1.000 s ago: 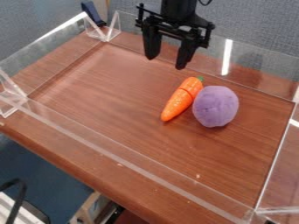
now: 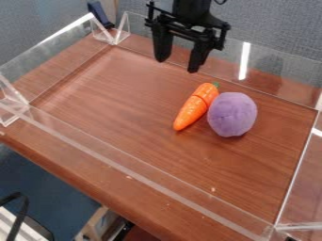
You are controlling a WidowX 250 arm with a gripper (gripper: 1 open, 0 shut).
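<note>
My black gripper (image 2: 179, 56) hangs at the top centre of the camera view, its two fingers spread wide with nothing between them. It is above and behind an orange carrot (image 2: 195, 106), which lies on the wooden surface. A round purple object (image 2: 232, 114), perhaps a plush vegetable, lies just right of the carrot.
Clear plastic walls (image 2: 136, 175) border the wooden work surface (image 2: 101, 94). The left and front parts of the surface are bare. A small dark object (image 2: 98, 14) sits outside the wall at the back left.
</note>
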